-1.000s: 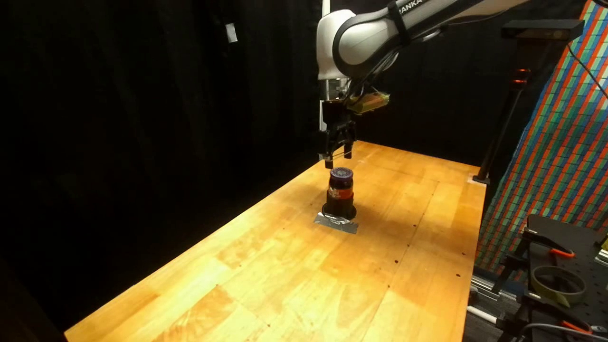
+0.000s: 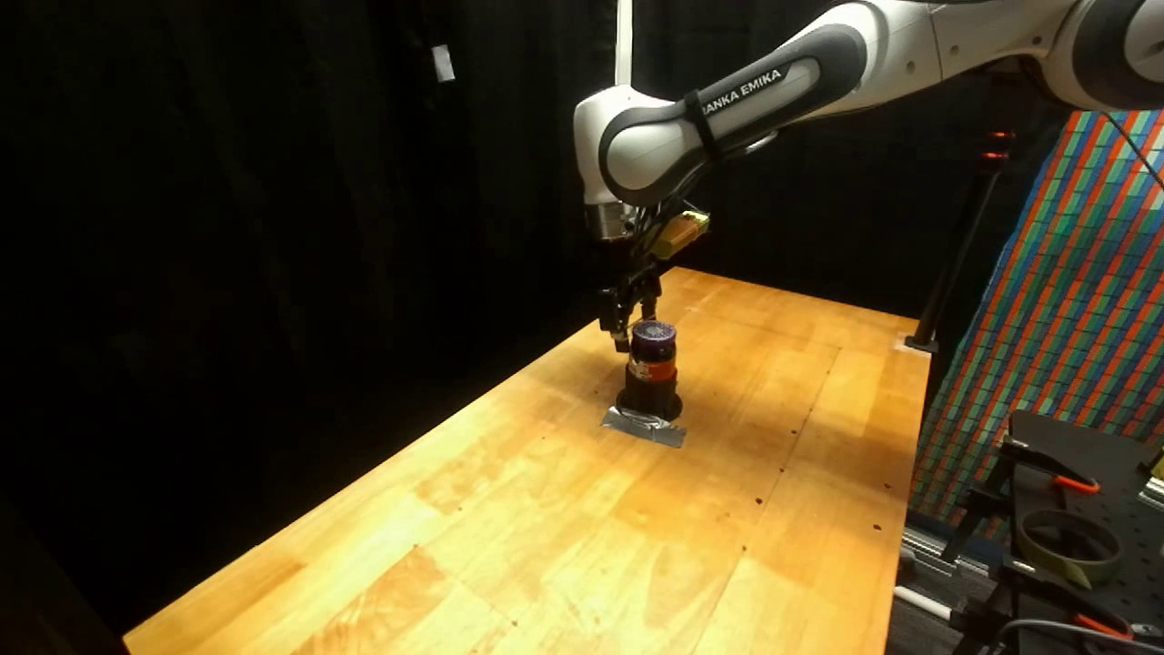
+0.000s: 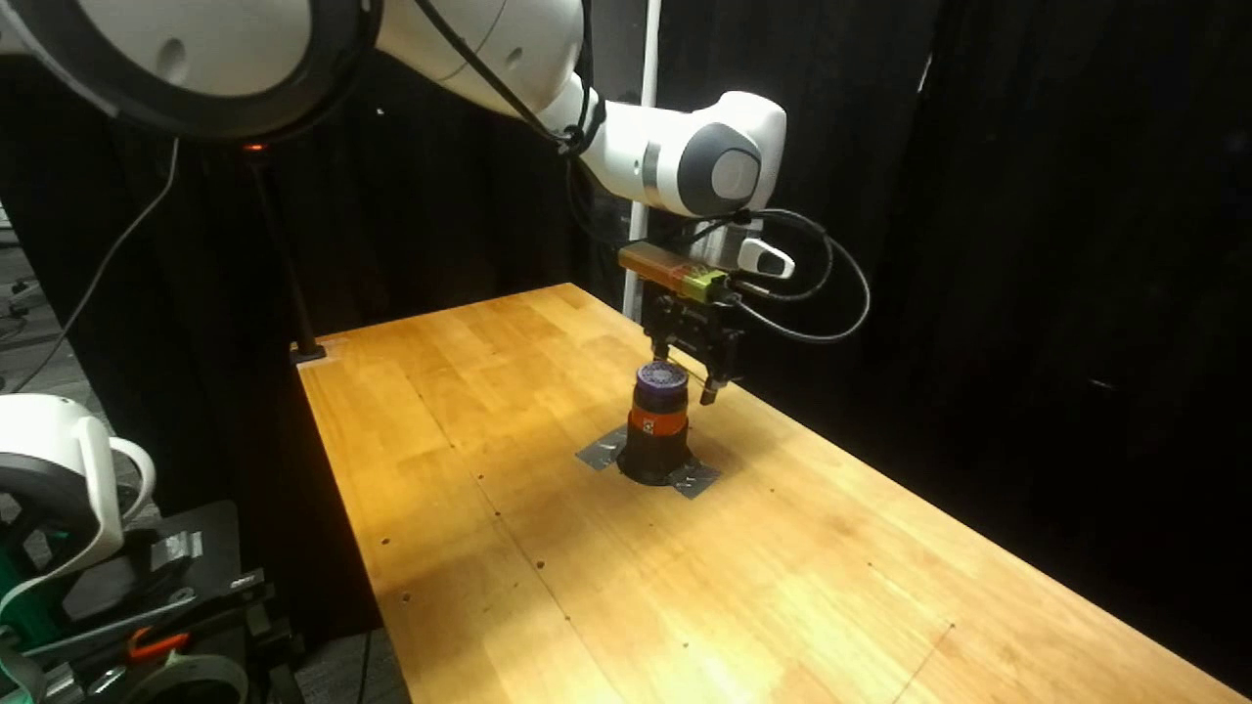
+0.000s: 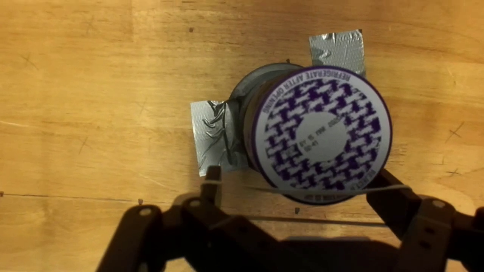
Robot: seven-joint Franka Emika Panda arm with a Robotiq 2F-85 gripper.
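Note:
A dark jar (image 2: 654,369) with an orange label and a purple-and-white patterned lid (image 4: 322,131) stands upright in a black round base (image 3: 651,460). Grey tape (image 4: 217,138) fixes that base to the wooden table. My gripper (image 3: 686,377) is open, low beside the jar's top on the side toward the table's far edge. From the wrist view, my two fingertips (image 4: 212,181) are spread wide, with a thin band stretched between them crossing the lid's lower edge. The lid lies mostly ahead of the fingers and nearer the right one; whether they touch it I cannot tell.
Apart from the jar and its base, the wooden table (image 2: 611,524) is bare. A black post (image 2: 960,240) rises at its back right corner in exterior view 1. Beyond the right edge, a dark side bench (image 2: 1075,480) holds clamps and a roll of tape.
The arm has come down, and in exterior view 1 the gripper has shifted slightly left, from above the lid to beside the jar's top. The jar and base have not moved.

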